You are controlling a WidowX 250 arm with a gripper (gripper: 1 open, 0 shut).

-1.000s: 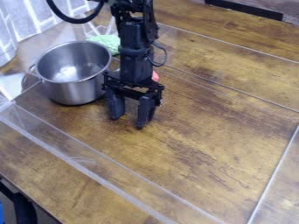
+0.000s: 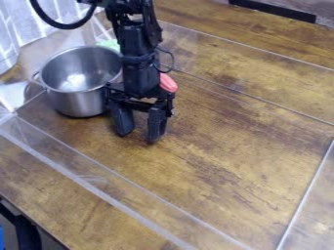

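My black gripper [image 2: 140, 125] is low over the wooden table, right beside a steel pot [image 2: 76, 80] on its left. Its two dark fingers point down near the tabletop; whether anything is between them is hard to tell in the shadow. A pink object [image 2: 167, 82] lies behind the gripper, partly hidden by it.
A green item [image 2: 107, 44] lies at the back left, partly hidden by the arm. A white cloth or paper [image 2: 14, 96] is at the left edge. The wooden table [image 2: 241, 127] is clear on the right and in front, with clear plastic edging around it.
The arm's upper part has shifted slightly to the left since a second ago; the fingers stay in about the same spot near the table.
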